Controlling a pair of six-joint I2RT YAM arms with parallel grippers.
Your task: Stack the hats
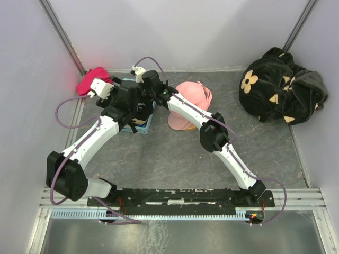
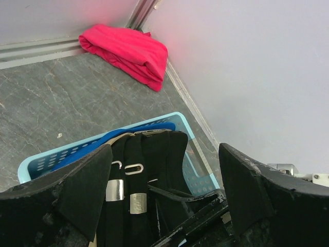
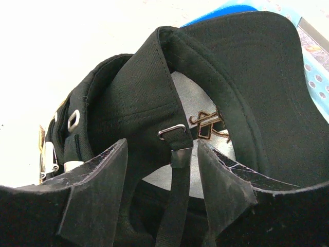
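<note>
Dark caps with straps and metal buckles (image 2: 164,159) fill a light blue basket (image 2: 36,167) at back left, a blue piece along its rim. In the right wrist view a black cap (image 3: 247,77) shows its strap and buckle. My left gripper is open over the basket. My right gripper is open over the straps, close to them. Pink caps (image 1: 193,95) lie on the floor right of the basket, partly under my right arm.
A red cloth (image 2: 123,51) lies in the back left corner. A black bag with flowers (image 1: 280,87) rests at back right. The front middle floor is clear.
</note>
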